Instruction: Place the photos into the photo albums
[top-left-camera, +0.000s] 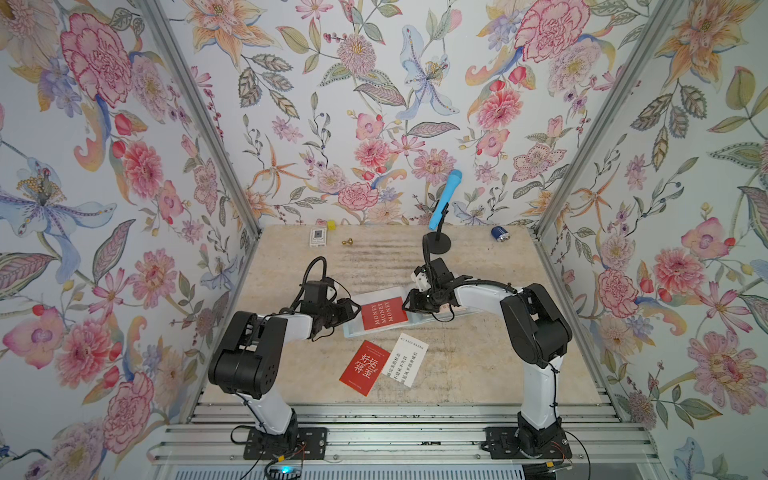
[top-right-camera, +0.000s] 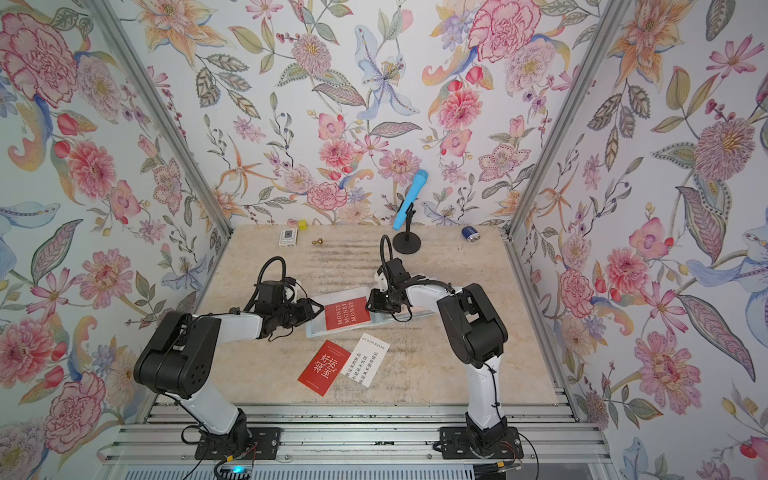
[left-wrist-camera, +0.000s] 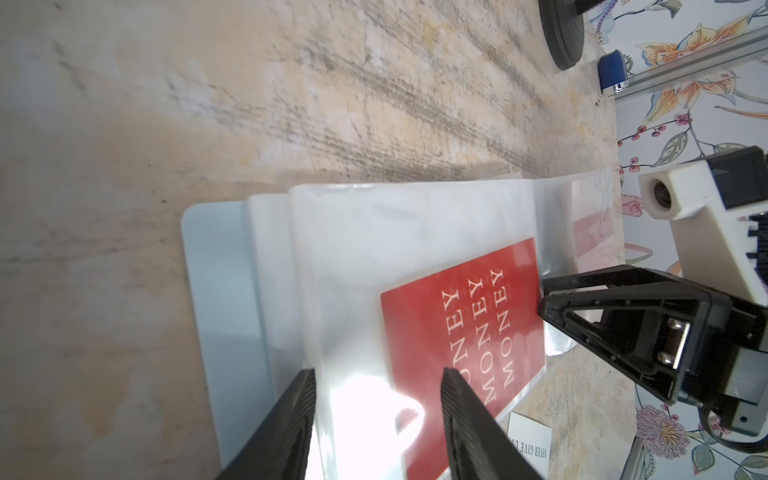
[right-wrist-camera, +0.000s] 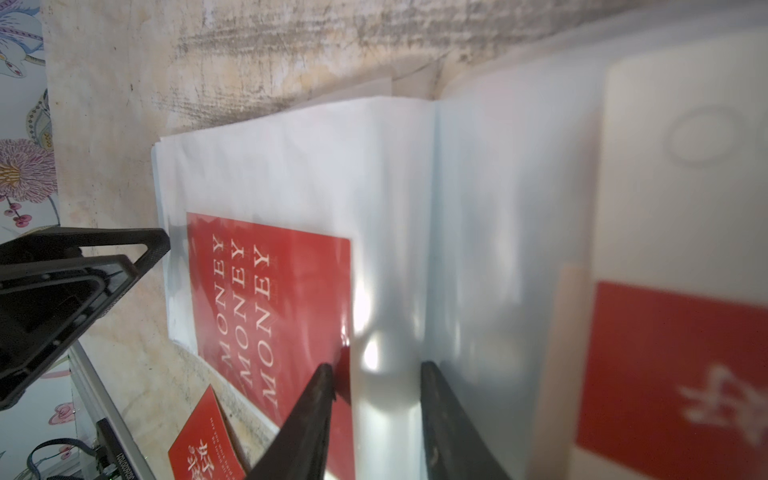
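An open album (left-wrist-camera: 344, 240) with clear sleeves lies mid-table, a red MONEY card (left-wrist-camera: 456, 328) in its left page and another partly red insert (right-wrist-camera: 672, 360) on the right. My left gripper stands open over the album's left outer edge, fingers either side of the sleeve edge in the wrist view. My right gripper is open with fingertips at the album's middle fold, just beside the MONEY card. A loose red card (top-left-camera: 364, 368) and a white printed card (top-left-camera: 405, 360) lie in front of the album.
A black stand (top-left-camera: 440, 244) holding a blue bar, a blue can (top-left-camera: 500, 233), a small boxed item (top-left-camera: 318, 237) and small yellow objects stand at the back. The side areas of the table are mostly clear, apart from the arms.
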